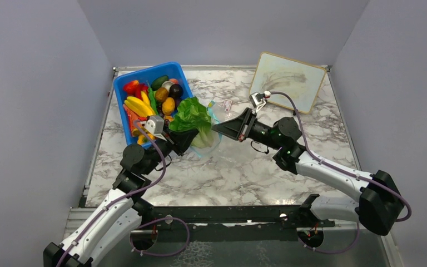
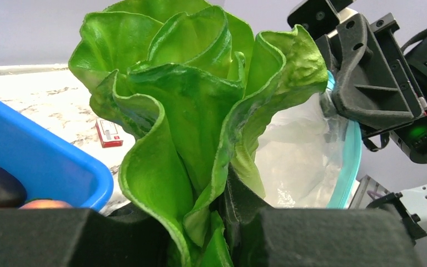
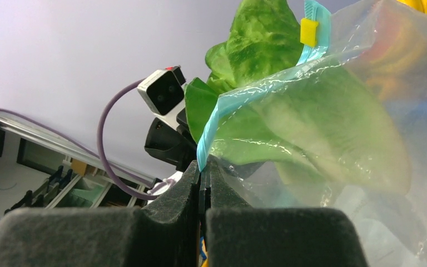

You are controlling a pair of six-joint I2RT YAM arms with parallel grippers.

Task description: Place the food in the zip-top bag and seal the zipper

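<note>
A leafy green lettuce (image 1: pixel 192 117) (image 2: pixel 189 111) (image 3: pixel 256 39) is gripped by my left gripper (image 1: pixel 192 136), its leaves rising above the fingers. The clear zip bag (image 1: pixel 228 144) (image 3: pixel 395 167) with a light blue zipper and yellow slider (image 3: pixel 309 31) stands open beside it; in the right wrist view lettuce shows behind and through the plastic, how far inside I cannot tell. My right gripper (image 1: pixel 217 127) is shut on the bag's zipper edge.
A blue bin (image 1: pixel 150 72) (image 2: pixel 61 144) of fruit and vegetables stands at back left, a small red-and-white packet (image 2: pixel 109 133) beside it. A whiteboard (image 1: pixel 286 78) lies at back right. The front and right of the marble table (image 1: pixel 244 183) are clear.
</note>
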